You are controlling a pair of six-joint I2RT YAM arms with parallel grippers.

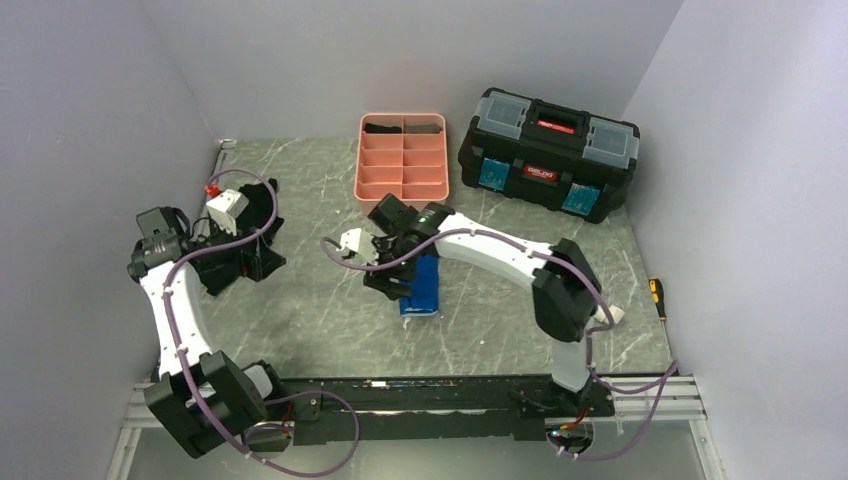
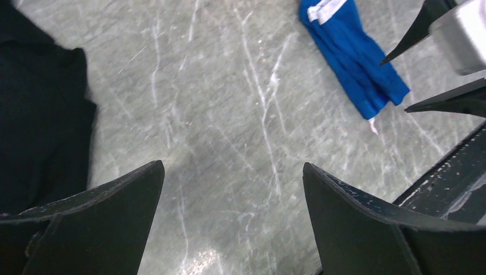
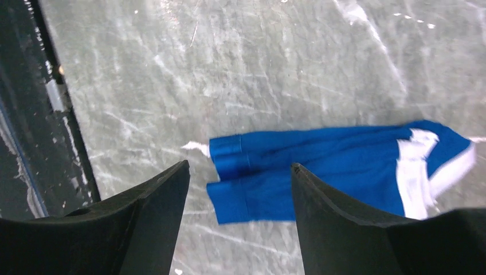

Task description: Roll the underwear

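Observation:
The blue underwear (image 1: 422,290), folded into a narrow strip, lies flat on the table in the middle, partly covered by my right arm in the top view. My right gripper (image 1: 387,286) is beside its left edge with the fingers apart. In the right wrist view, the white-banded underwear (image 3: 344,154) spreads below and between the finger tips, not pinched. My left gripper (image 1: 264,260) stands open at the left, with bare table between its fingers. The underwear (image 2: 358,57) also appears at the upper right of the left wrist view.
A pink divided box (image 1: 403,205) at the back holds dark items in its rear compartments. Dark cloth (image 1: 262,205) lies by the left arm. A black toolbox (image 1: 548,150) stands back right, a screwdriver (image 1: 657,297) at the right edge. The left-middle table is clear.

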